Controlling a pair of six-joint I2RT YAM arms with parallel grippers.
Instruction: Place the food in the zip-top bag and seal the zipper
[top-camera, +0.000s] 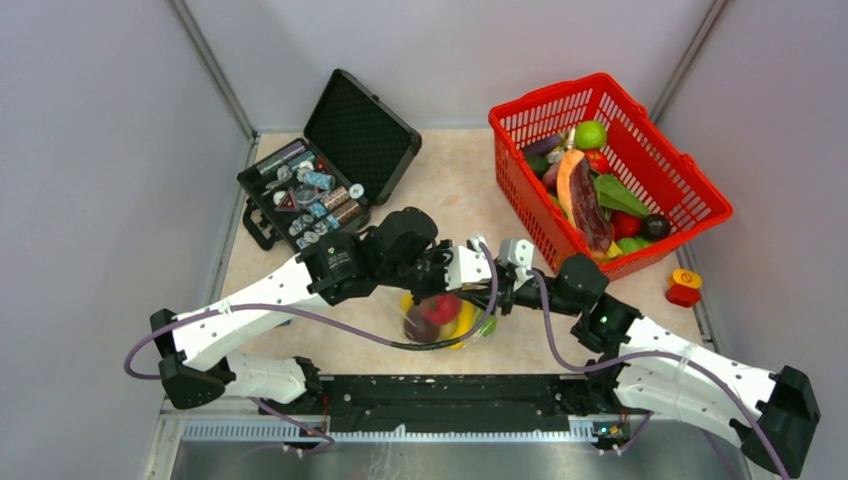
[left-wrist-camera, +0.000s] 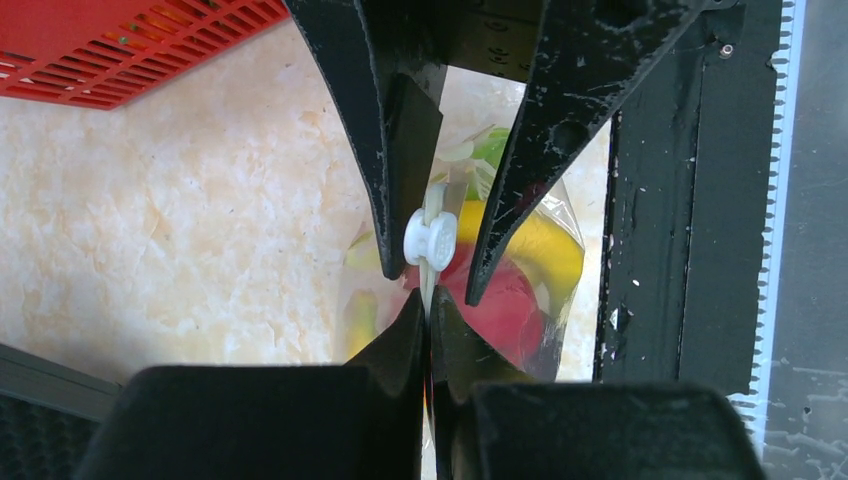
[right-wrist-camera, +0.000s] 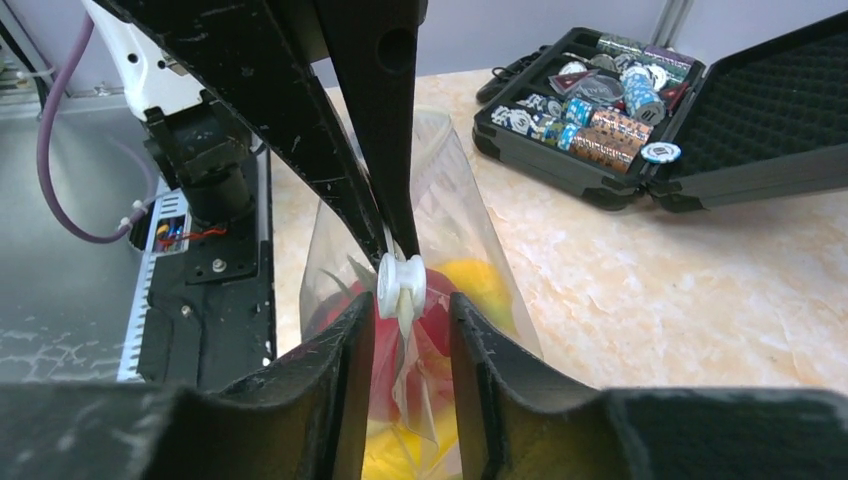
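Note:
A clear zip bag (left-wrist-camera: 560, 260) with red, yellow and green food inside stands on the table beneath both grippers, largely covered by the arms in the top view. My left gripper is shut on the bag's thin zipper edge, just beside the white slider (left-wrist-camera: 430, 240). My right gripper stands open, its two fingertips either side of that slider (right-wrist-camera: 400, 285), which also appears in the right wrist view in front of the left gripper's fingers.
A red basket (top-camera: 705, 205) of play food fills the back right, with a small red-yellow toy (top-camera: 684, 290) beside it. An open black case (top-camera: 355, 120) of chips lies at back left. Bare table shows between case and basket.

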